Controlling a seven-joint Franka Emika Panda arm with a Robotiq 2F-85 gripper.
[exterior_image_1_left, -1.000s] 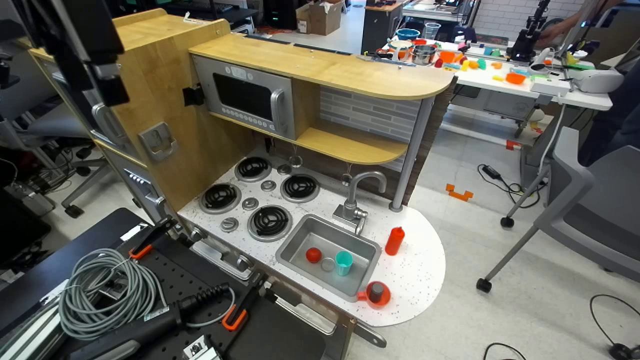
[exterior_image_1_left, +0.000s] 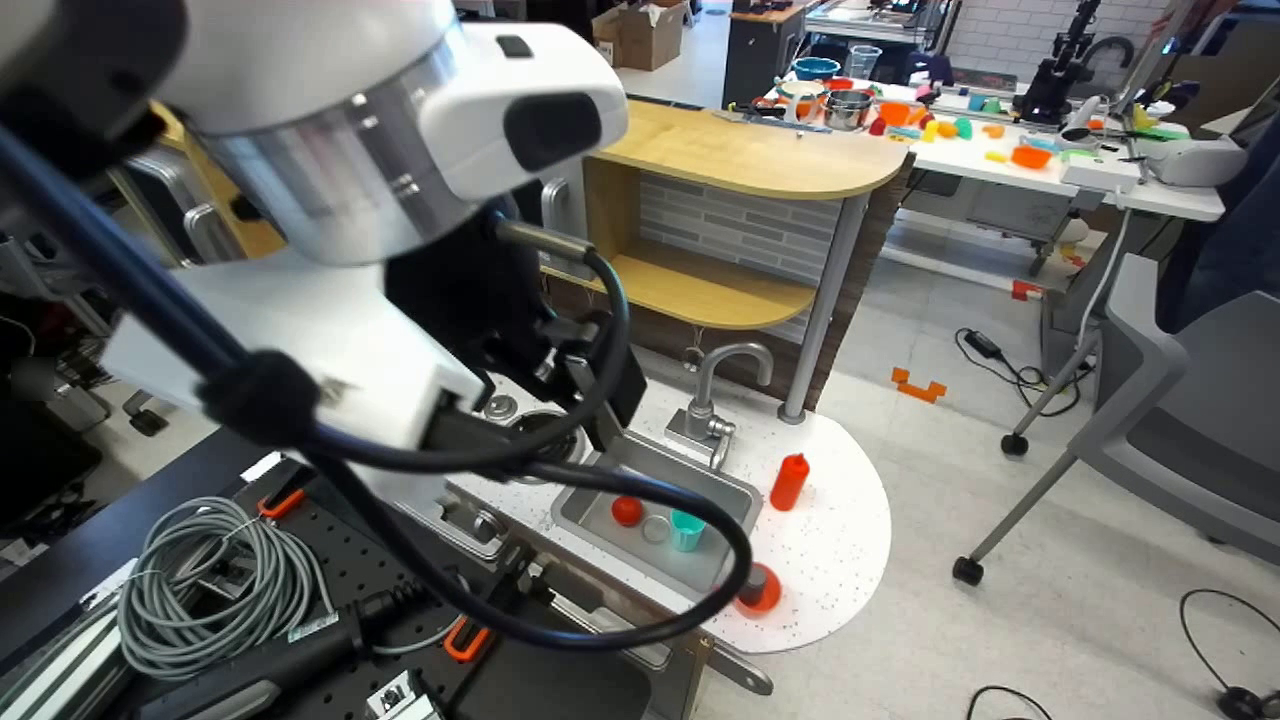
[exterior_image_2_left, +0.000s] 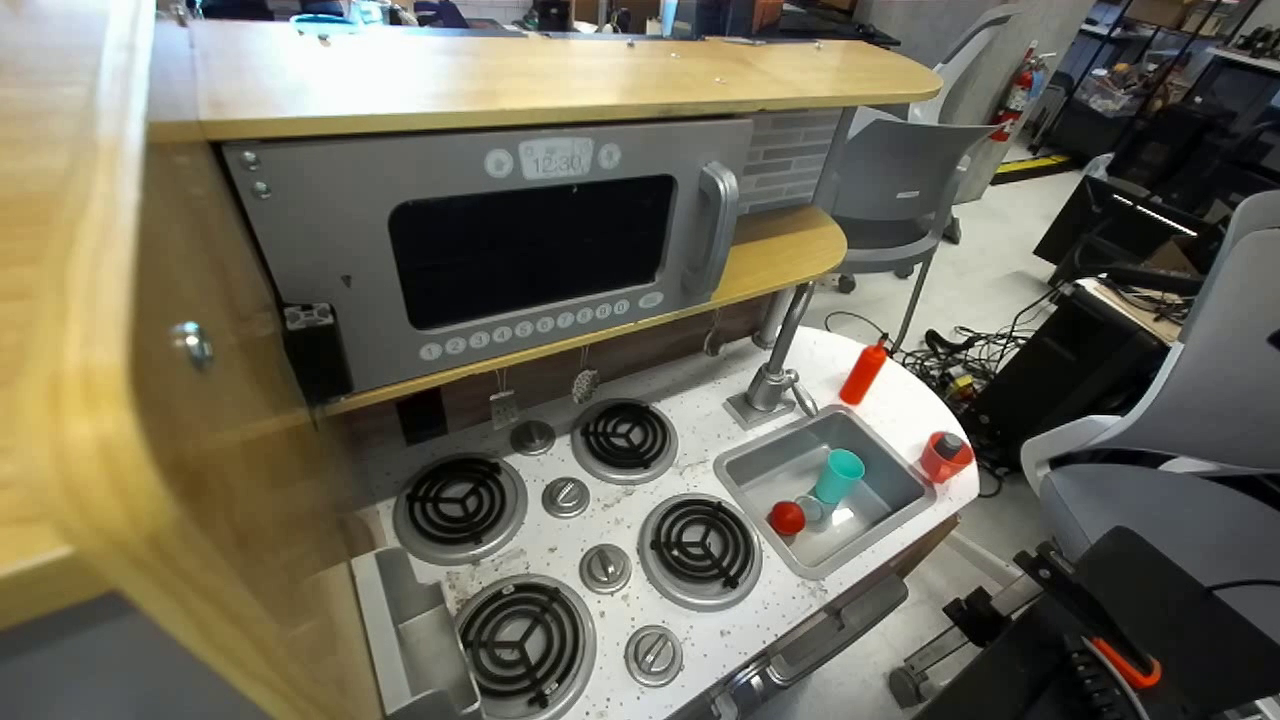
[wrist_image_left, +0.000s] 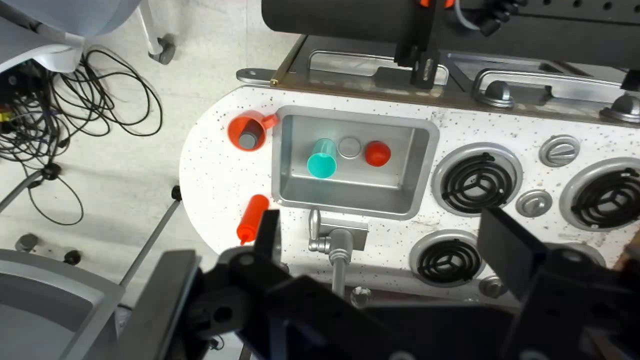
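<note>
High over the toy kitchen counter, my gripper stands open, its two black fingers wide apart and nothing between them in the wrist view. Inside the grey sink (wrist_image_left: 351, 210) are a teal cup (wrist_image_left: 322, 161), a clear round lid-like piece (wrist_image_left: 349, 147) and a red ball-like item (wrist_image_left: 378, 153). A red squeeze bottle (exterior_image_2_left: 864, 373) stands upright beside the faucet. Near the rounded counter end sits a red mug (exterior_image_1_left: 761, 595) with a dark cylindrical item (wrist_image_left: 249, 139) in it. In exterior view 1 the arm hides the stove and part of the sink.
A grey faucet (exterior_image_2_left: 780, 360) rises behind the sink. Several burners (exterior_image_2_left: 624, 436) and knobs fill the other side of the counter. Above hang a microwave (exterior_image_2_left: 528, 240) and a wooden shelf (exterior_image_1_left: 720, 300). A black pegboard table (exterior_image_1_left: 324, 576) with coiled cable borders the front.
The arm has swung into exterior view 1 from the upper left and now covers the stove and microwave. The items in and around the sink look unmoved.
</note>
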